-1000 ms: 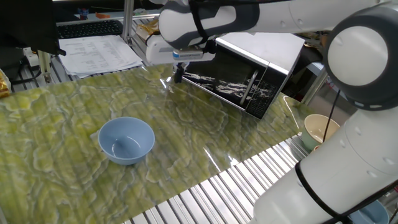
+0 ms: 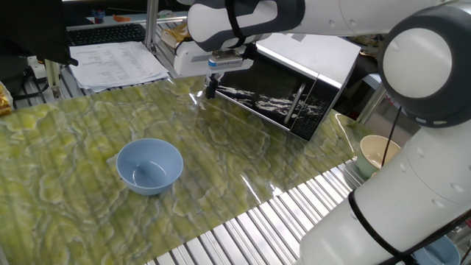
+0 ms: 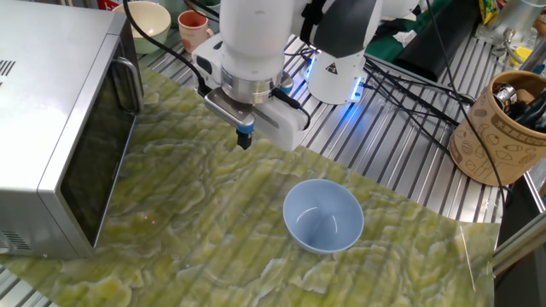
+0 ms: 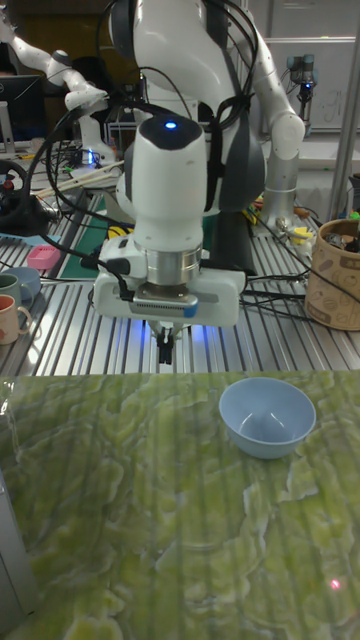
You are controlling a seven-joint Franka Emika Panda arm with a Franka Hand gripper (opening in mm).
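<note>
A light blue bowl (image 2: 150, 166) stands upright and empty on the green marbled mat (image 2: 66, 169). The same bowl (image 3: 323, 216) shows right of centre in exterior view 2, and the bowl (image 4: 267, 417) lies to the right of the gripper in exterior view 3. My gripper (image 4: 166, 348) hangs above the table, pointing down, its dark fingers close together with nothing visible between them. In exterior view 2 the gripper (image 3: 245, 140) is up and to the left of the bowl, well apart from it. Exterior view 1 shows the gripper (image 2: 211, 91) in front of the microwave.
A silver microwave (image 3: 51, 111), its door shut, occupies one side of the mat. Near it are a cream and green bowl (image 3: 145, 26) and a pink mug (image 3: 194, 31). A patterned holder (image 3: 495, 132) full of utensils stands beyond the mat. Around the blue bowl, the mat is clear.
My arm has shifted very slightly, with the gripper staying in nearly the same place. The blue bowl and the microwave have not moved.
</note>
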